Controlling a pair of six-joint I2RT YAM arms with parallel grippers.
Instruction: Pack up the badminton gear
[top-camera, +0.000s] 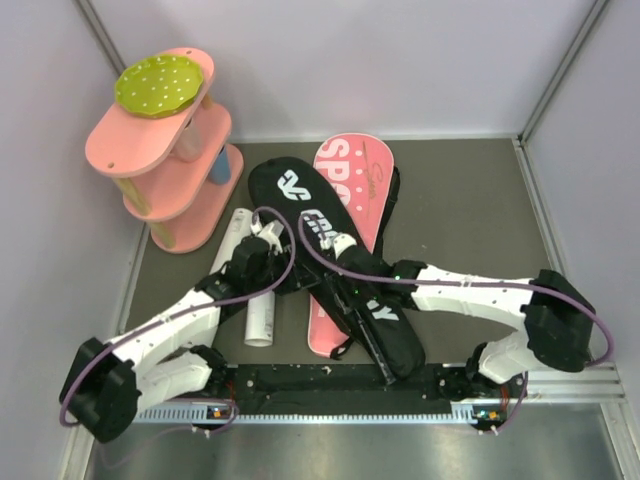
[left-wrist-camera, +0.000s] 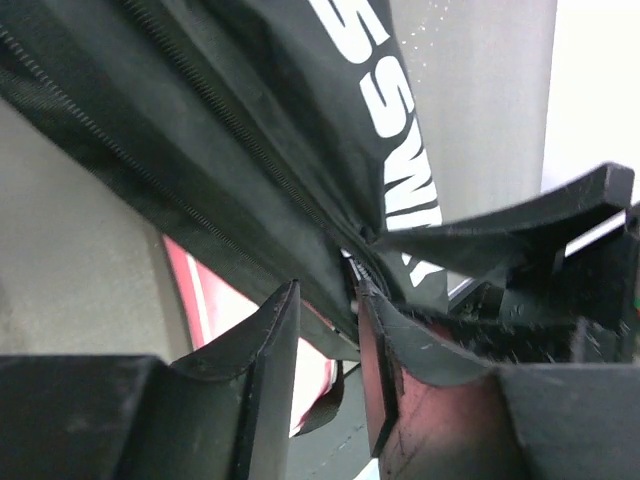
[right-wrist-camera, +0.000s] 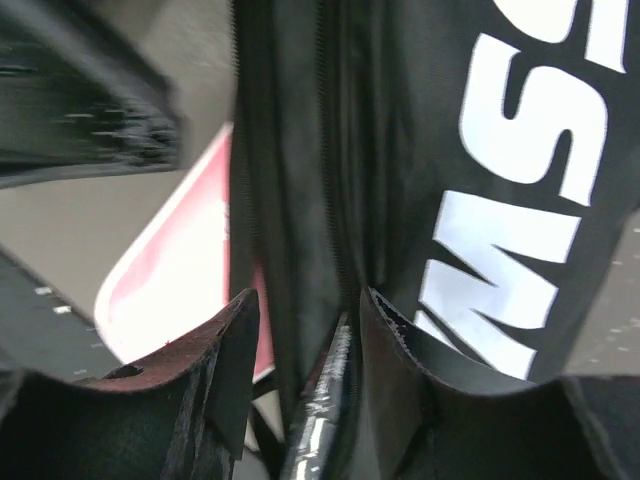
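The black racket bag (top-camera: 280, 185) with white lettering lies diagonally, partly over a pink SPORT bag (top-camera: 362, 175). My left gripper is over the black bag's long zipper (left-wrist-camera: 240, 130), fingers apart; the pink bag (left-wrist-camera: 190, 290) shows beneath. My right gripper is low over the same zippered side, fingers apart, with a dark zipper edge between and below them; I cannot tell that either holds it. White lettering (right-wrist-camera: 510, 130) fills the right of my right wrist view.
A pink three-tier shelf (top-camera: 165, 190) with a green plate and cups stands back left. White tubes (top-camera: 260, 320) lie left of the bags. The floor at the right is clear.
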